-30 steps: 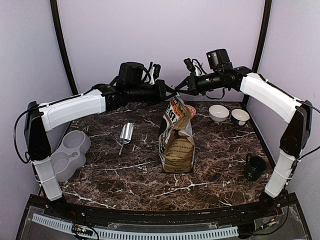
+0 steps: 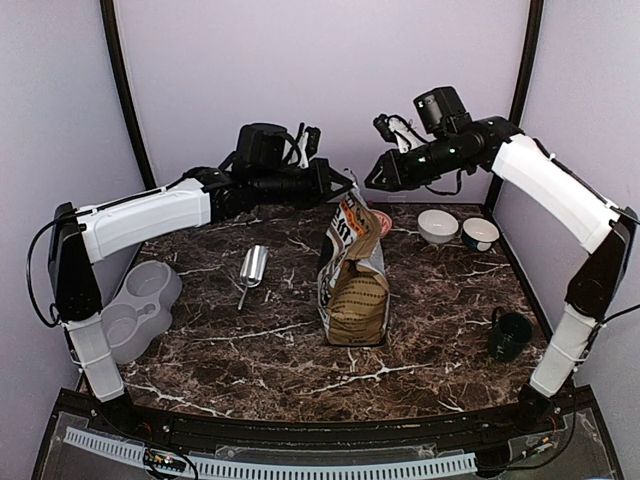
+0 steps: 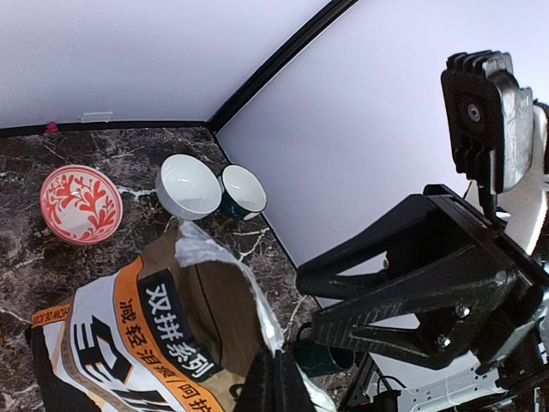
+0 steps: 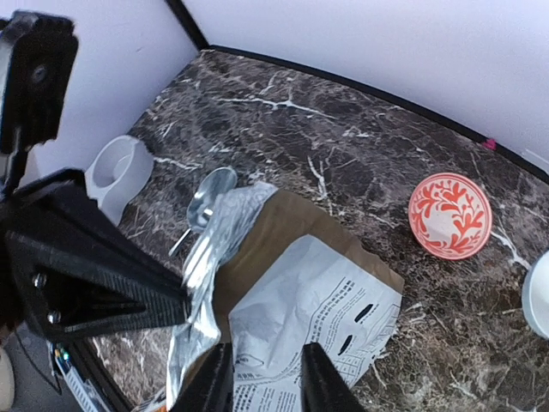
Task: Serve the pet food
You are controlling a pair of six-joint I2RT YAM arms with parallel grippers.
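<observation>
The pet food bag [image 2: 357,290], brown with white and orange print, stands upright mid-table, its top edge pulled up. My left gripper [image 2: 350,182] is shut on the silvery rim of that bag; the left wrist view shows the bag rim [image 3: 257,296] running down to the closed fingers. To its right, my right gripper [image 2: 374,182] hangs a little apart, part open. Between its fingers in the right wrist view no bag edge is gripped; the bag lies beyond them. A metal scoop [image 2: 254,266] rests on the table left of the bag.
A red-patterned bowl [image 3: 81,204] sits behind the bag. At the back right stand a white bowl [image 2: 437,226] and a dark-sided bowl [image 2: 480,234]. A dark green mug [image 2: 510,335] is at right, a grey two-well feeder [image 2: 143,309] at left. The front table area is clear.
My right gripper has come away from the bag's top and moved right, its fingers parting. The left arm and the bag body look unmoved.
</observation>
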